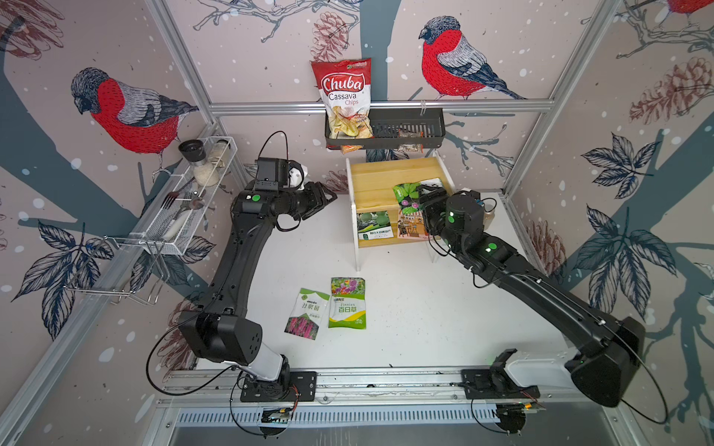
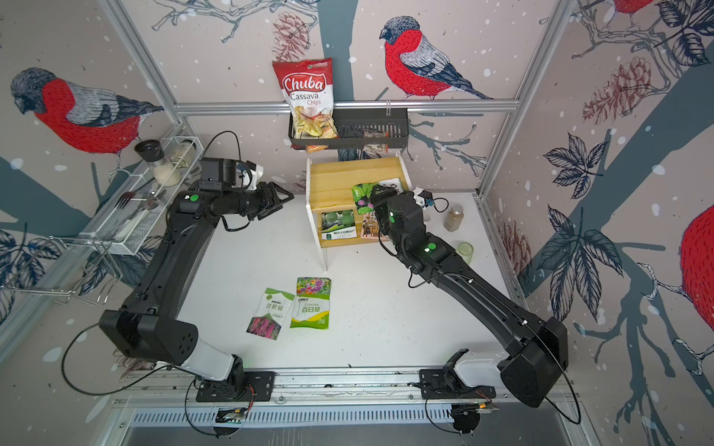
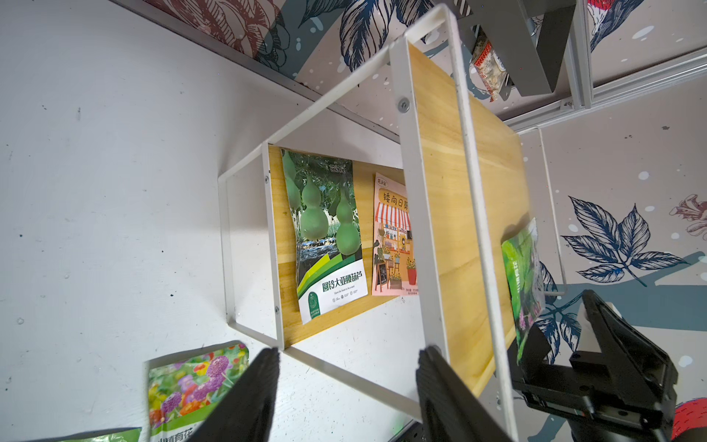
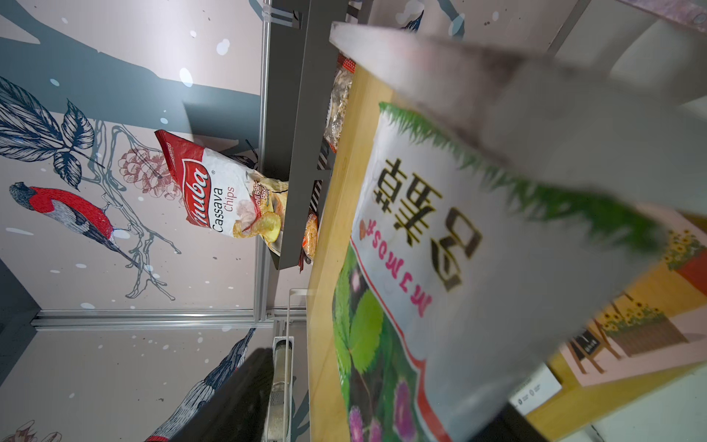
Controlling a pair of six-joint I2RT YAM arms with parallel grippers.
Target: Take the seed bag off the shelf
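Note:
A green and white seed bag (image 4: 401, 250) with pink flowers lies on the upper board of the wooden shelf (image 1: 375, 177), at its right end, partly sticking out past the front edge. My right gripper (image 1: 425, 194) is at this bag with its fingers apart; in the right wrist view the bag reaches between the fingers, one of them (image 4: 239, 397) showing clear of it. Whether the pads touch the bag is hidden. My left gripper stands open and empty, left of the shelf. On the lower board lie a green gourd seed bag (image 3: 327, 235) and a pink one (image 3: 394, 239).
Two more seed bags, one purple-flowered (image 1: 306, 313) and one green and yellow (image 1: 348, 303), lie on the white table. A dark rack (image 1: 405, 130) with a chips bag (image 1: 346, 96) hangs behind the shelf. Jars (image 2: 453, 217) stand right of it. The front right table is clear.

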